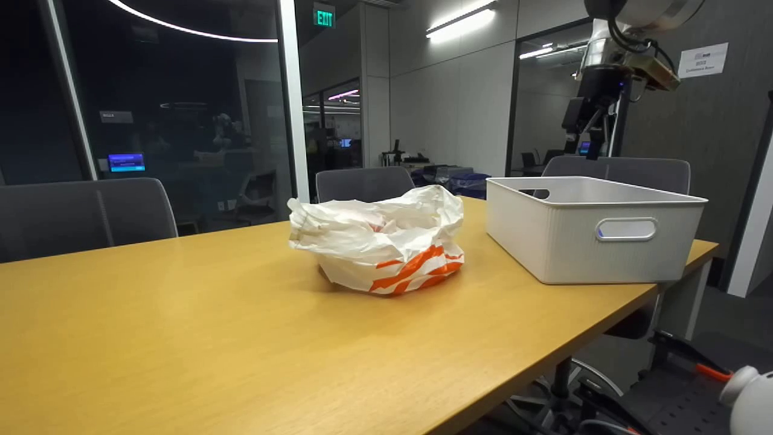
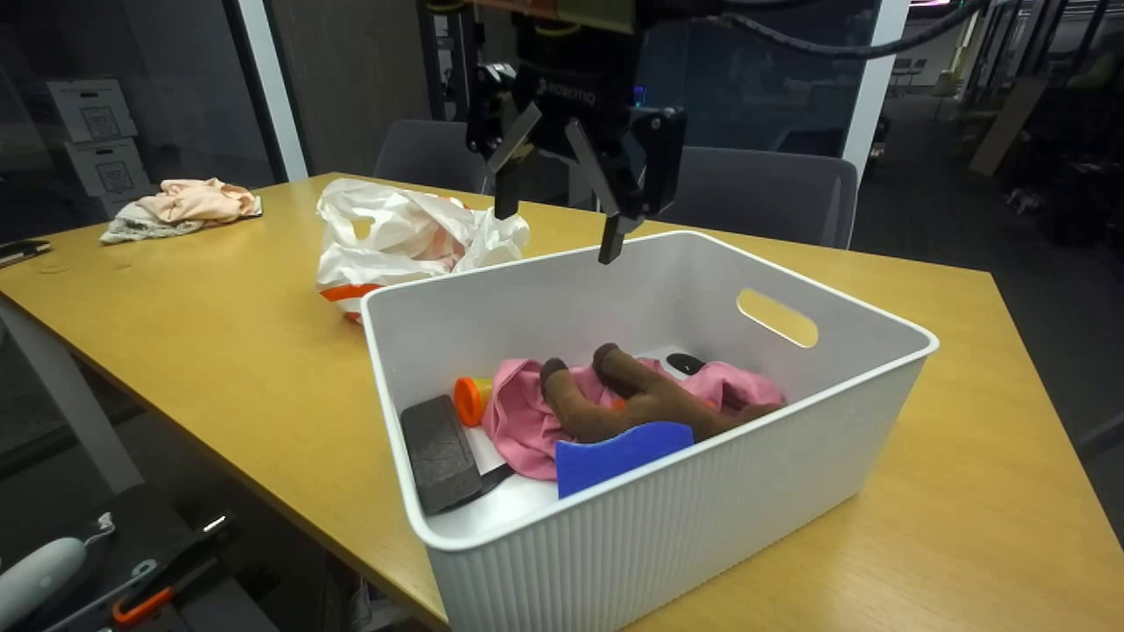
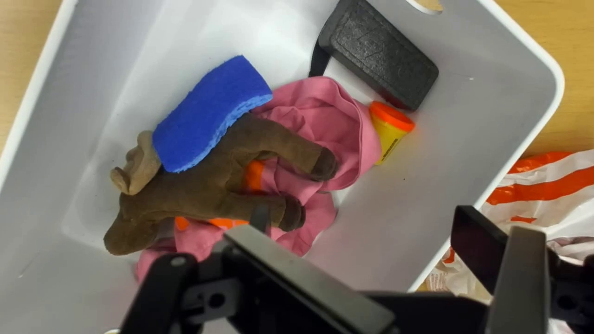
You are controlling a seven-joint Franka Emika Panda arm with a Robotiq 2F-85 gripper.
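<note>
Above the white bin (image 2: 674, 548) my gripper (image 2: 558, 226) hangs open, its fingers apart and empty. Inside the bin, in the wrist view, lie a brown plush animal (image 3: 206, 183), a blue sponge (image 3: 209, 114) resting on it, and a pink cloth (image 3: 339, 128) underneath. A yellow tub with an orange lid (image 3: 390, 128) and a black block-shaped object (image 3: 378, 53) lie near one end of the bin. Beside the bin a crumpled white plastic bag with orange stripes (image 1: 384, 239) sits on the table; something pinkish shows in its opening, too little to identify.
A peach-coloured cloth heap (image 2: 195, 205) lies at the table's far end in exterior view 2. The wooden table (image 1: 181, 326) has wide clear room to the left of the bag in exterior view 1. The bin's walls stand high around its contents.
</note>
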